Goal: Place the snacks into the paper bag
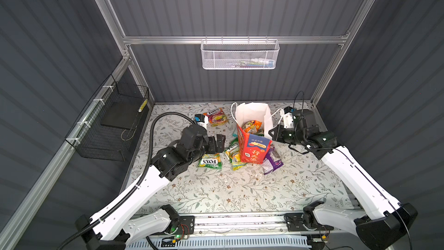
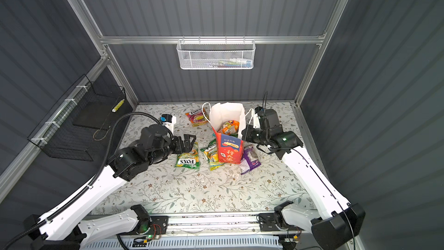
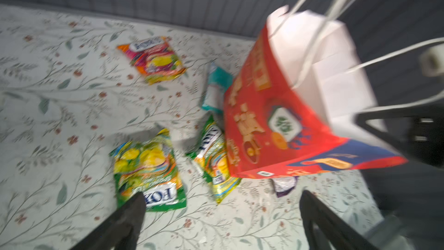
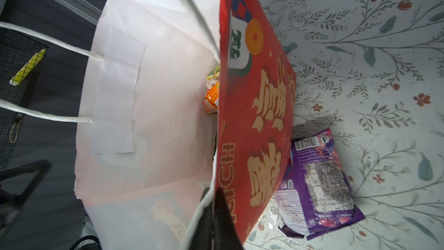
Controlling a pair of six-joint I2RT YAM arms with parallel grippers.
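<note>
A red paper bag (image 1: pixel 254 150) stands upright, an orange snack (image 1: pixel 251 127) inside. My right gripper (image 1: pixel 273 132) is at its right rim, shut, the rim between or against its fingers in the right wrist view. My left gripper (image 1: pixel 218 142) hangs open and empty left of the bag, above a green-yellow FOX'S packet (image 3: pixel 148 171). Another yellow-green packet (image 3: pixel 213 162) lies against the bag's left side, a teal packet (image 3: pixel 217 83) behind it, a red-yellow packet (image 3: pixel 155 60) at the back. A purple packet (image 4: pixel 323 187) lies right of the bag.
A black wire basket (image 1: pixel 111 129) hangs on the left wall, a white mesh basket (image 1: pixel 239 55) on the back rail. The front of the table (image 1: pixel 231 189) is clear.
</note>
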